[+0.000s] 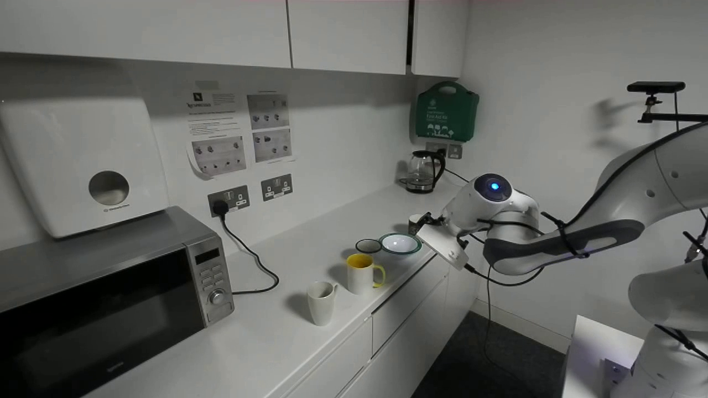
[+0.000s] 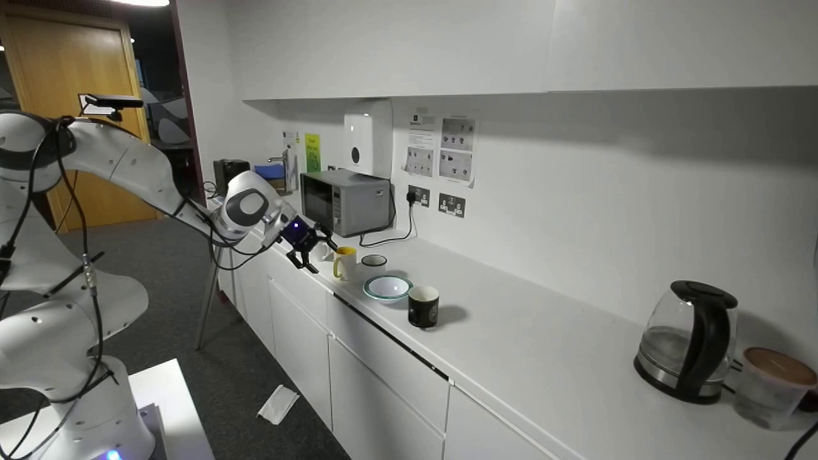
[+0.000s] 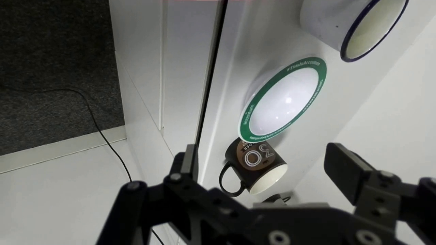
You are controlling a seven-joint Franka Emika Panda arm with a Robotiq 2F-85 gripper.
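My gripper point(image 2: 322, 254) is open and empty, held over the counter's front edge, its fingers spread wide in the wrist view. A white bowl with a green rim point(image 3: 284, 99) sits upright ahead of it. Beside the bowl stands a black mug with a brown print point(image 3: 255, 162), seen between the spread fingers and apart from them. On the bowl's other side is a white enamel mug with a dark rim point(image 3: 347, 24). A white mug with a yellow inside point(image 1: 360, 276) and a tall plain white mug point(image 1: 322, 303) stand nearer the microwave. In exterior view 1 the fingers are mostly hidden.
A microwave point(image 1: 113, 285) occupies one end of the counter. Toward the other end stand a glass kettle point(image 2: 684, 341) and a lidded tub point(image 2: 771, 387). Bare counter point(image 2: 529, 329) lies between the black mug and the kettle. Cupboards point(image 1: 345, 33) hang above.
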